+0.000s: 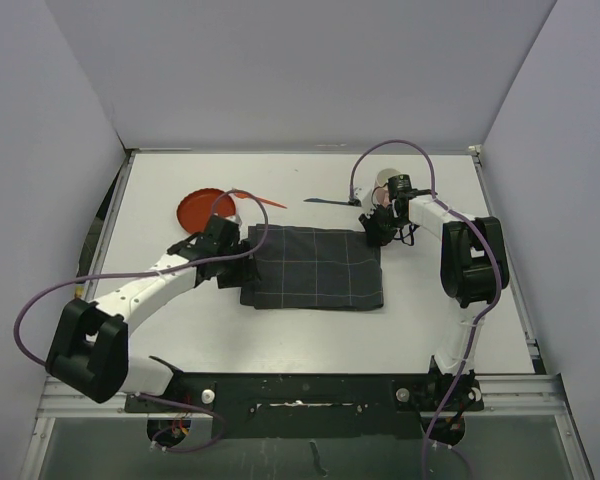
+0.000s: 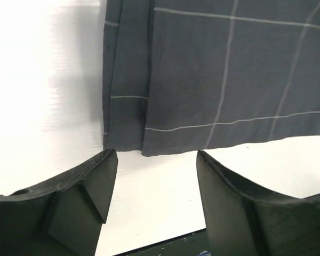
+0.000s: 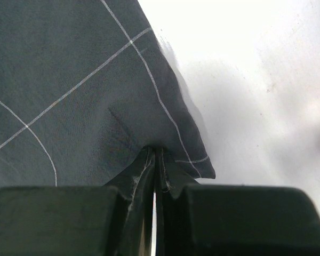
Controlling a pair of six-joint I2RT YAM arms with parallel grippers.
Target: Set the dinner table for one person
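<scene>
A dark grey checked cloth [image 1: 315, 270] lies on the white table, with a folded strip along its left side, also visible in the left wrist view [image 2: 229, 69]. My left gripper is over the table at the cloth's lower left corner, fingers apart, nothing between them. My right gripper is shut at the cloth's upper right corner, its tips pressed on the fabric [image 3: 80, 106], which wrinkles around them; whether fabric is pinched between them is hard to tell.
An orange plate [image 1: 195, 208] sits at upper left, with an orange utensil [image 1: 265, 199] beside it. A dark blue knife [image 1: 325, 201] lies behind the cloth. A pale round item [image 1: 388, 175] is partly hidden by the right arm. The table's front strip is clear.
</scene>
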